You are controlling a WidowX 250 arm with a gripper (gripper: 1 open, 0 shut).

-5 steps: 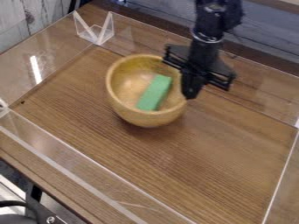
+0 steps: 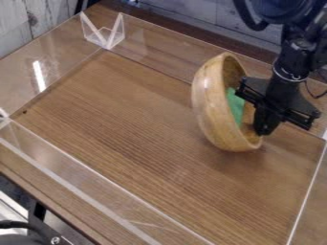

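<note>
A yellow-tan bowl (image 2: 212, 103) is tipped steeply on its side at the centre right, opening facing right, with a green object (image 2: 235, 101) inside it. The black gripper (image 2: 263, 128) is at the bowl's right rim, low down, with the arm reaching up to the top right; whether its fingers are open or shut, or hold the rim, is hard to see.
A clear wire-like holder (image 2: 99, 31) stands at the back left. The wooden table (image 2: 102, 134) is clear across the left and front. A wall runs along the back.
The arm and bowl have moved right, and the bowl has gone from lying fairly level to steeply tipped.
</note>
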